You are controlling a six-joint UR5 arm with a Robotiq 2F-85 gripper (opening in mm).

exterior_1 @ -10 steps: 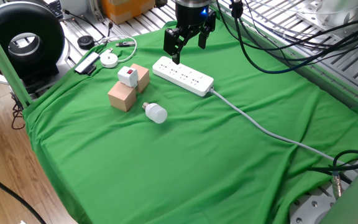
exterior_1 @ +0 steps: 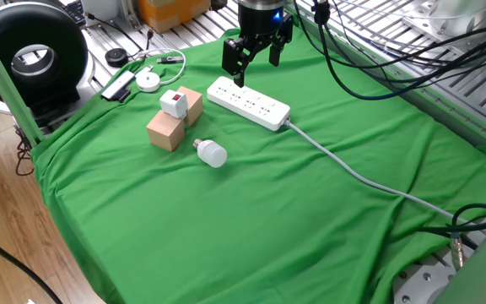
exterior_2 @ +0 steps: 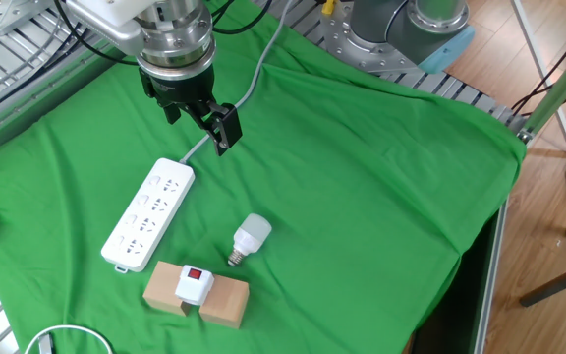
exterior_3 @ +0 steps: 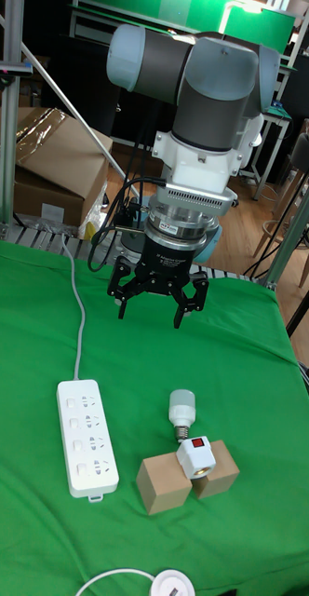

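Note:
My gripper point(exterior_3: 150, 316) hangs above the green cloth with its two black fingers spread and only air between them. A white power strip point(exterior_1: 248, 103) lies flat on the cloth, apart from the gripper. Two light wooden blocks point(exterior_2: 224, 300) stand close together, and a white socket adapter with a red switch point(exterior_2: 195, 285) rests across them. Beside the blocks, a white bulb point(exterior_1: 211, 153) lies on its side, its metal screw base toward the adapter.
A grey cord point(exterior_1: 353, 173) runs from the power strip across the cloth. A round white puck with a cable point(exterior_1: 148, 81) sits near the cloth's edge. Black cables point(exterior_1: 412, 80) loop beside the arm. The wide front of the green cloth point(exterior_1: 201, 236) is bare.

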